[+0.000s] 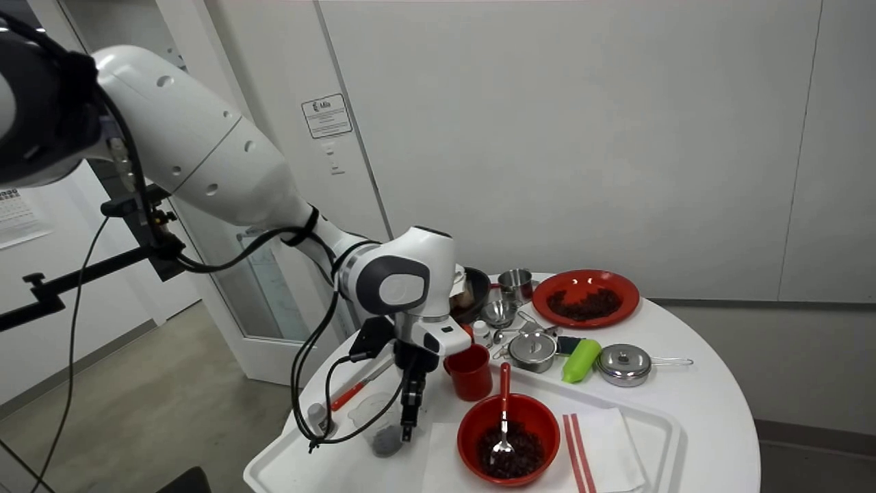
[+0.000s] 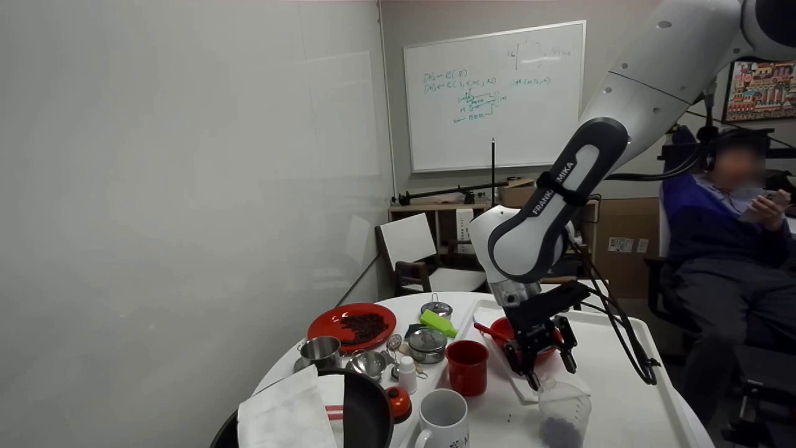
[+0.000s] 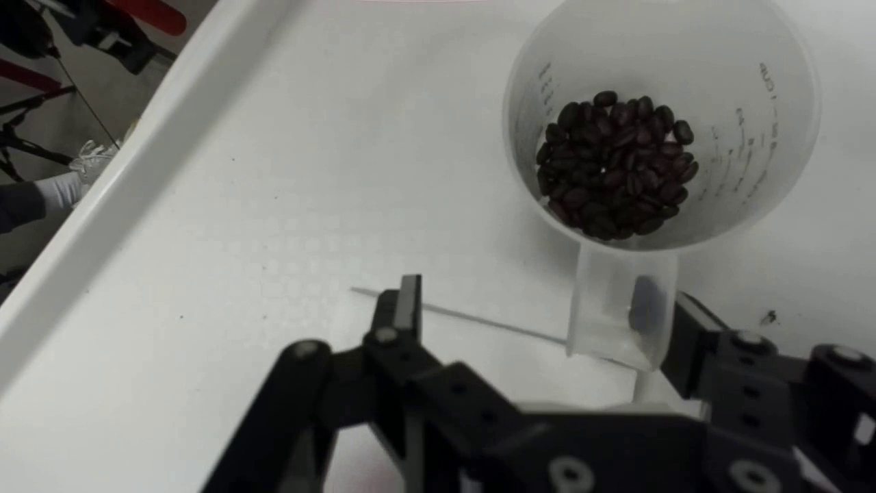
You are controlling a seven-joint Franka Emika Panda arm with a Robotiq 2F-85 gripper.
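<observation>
A clear measuring cup [image 3: 739, 177] with dark beans [image 3: 616, 164] in its bottom stands on the white tray [image 3: 287, 156]. Its handle [image 3: 612, 308] points toward my gripper and lies between the parted fingers. The right finger [image 3: 694, 329] is close against the handle or touching it, while a wide gap separates the left finger [image 3: 408, 308] from it. Exterior view 2 has the gripper [image 2: 552, 373] low beside the cup [image 2: 564, 407]. From exterior view 1, the arm and cables partly cover the cup [image 1: 374, 411].
Close by are a red bowl [image 1: 468, 439] of beans with a spoon [image 1: 505, 402] and a red mug [image 1: 472, 374]. A white mug [image 2: 444, 418], pan [image 2: 373, 410], small pots and a red plate [image 1: 624, 287] crowd the far side. Bare tray lies left in the wrist view.
</observation>
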